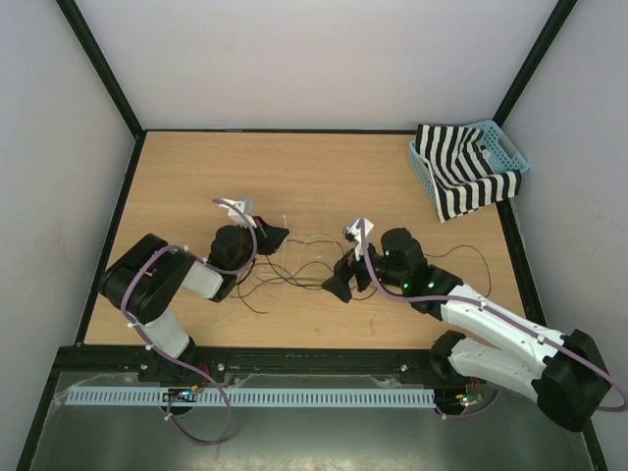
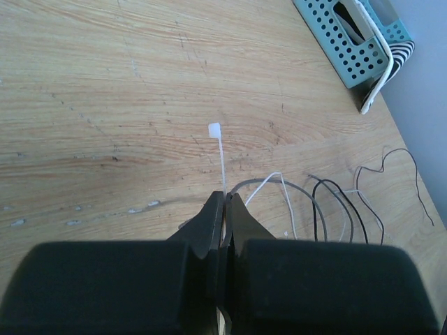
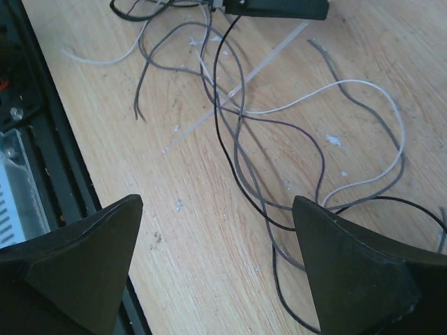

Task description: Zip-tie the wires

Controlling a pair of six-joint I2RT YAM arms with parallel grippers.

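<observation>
A thin white zip tie runs up from the fingertips of my left gripper, which is shut on it, with its small square head at the far end. In the right wrist view, the zip tie's strap slants down across the wires. Those wires, grey, black and white, lie loosely tangled on the table. My right gripper is open over the right part of the tangle. Several wires pass between and beneath its fingers in the right wrist view; none is visibly gripped.
A light blue basket with a black-and-white striped cloth stands at the back right. A stray dark wire curves along the right side. The back of the table is otherwise bare.
</observation>
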